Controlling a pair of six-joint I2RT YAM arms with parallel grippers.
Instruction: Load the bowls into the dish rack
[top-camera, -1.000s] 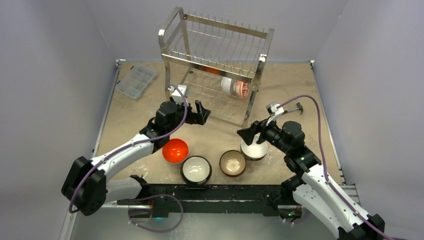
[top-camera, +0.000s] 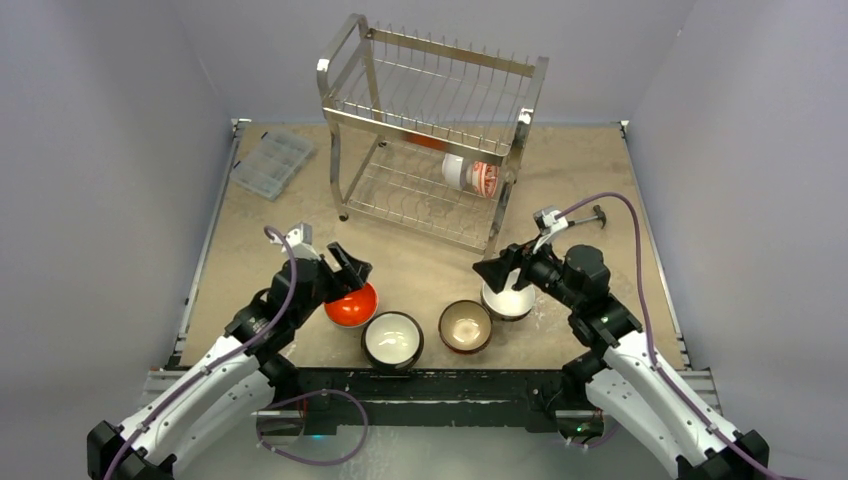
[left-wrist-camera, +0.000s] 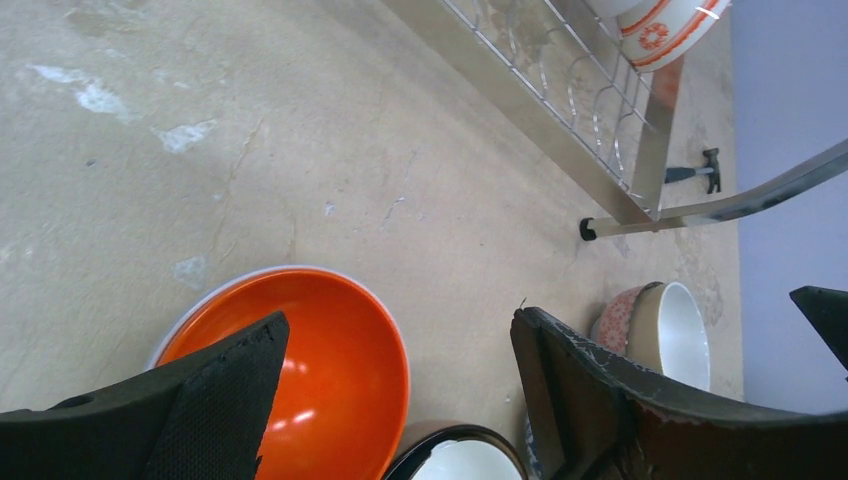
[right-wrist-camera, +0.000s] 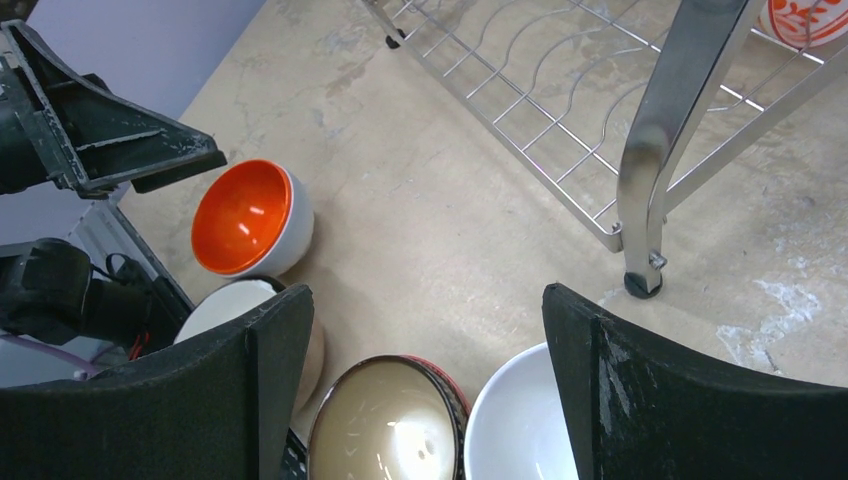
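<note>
An orange bowl (top-camera: 350, 308) sits on the table, with my left gripper (top-camera: 352, 268) open just above it; in the left wrist view the bowl (left-wrist-camera: 330, 380) lies between and below the fingers. A dark-rimmed white bowl (top-camera: 391, 340), a tan bowl (top-camera: 464, 327) and a white bowl (top-camera: 512, 305) stand in a row to its right. My right gripper (top-camera: 496, 268) hangs open over the white bowl. The two-tier steel dish rack (top-camera: 431, 150) holds white and red-patterned bowls (top-camera: 484, 179) on its lower tier, toward the right.
A clear compartment box (top-camera: 271, 164) lies at the back left. A hammer (top-camera: 598, 217) lies right of the rack. Bare table separates the rack from the row of bowls.
My left gripper has moved back from the rack toward the front left, down over the orange bowl. The right arm is practically still.
</note>
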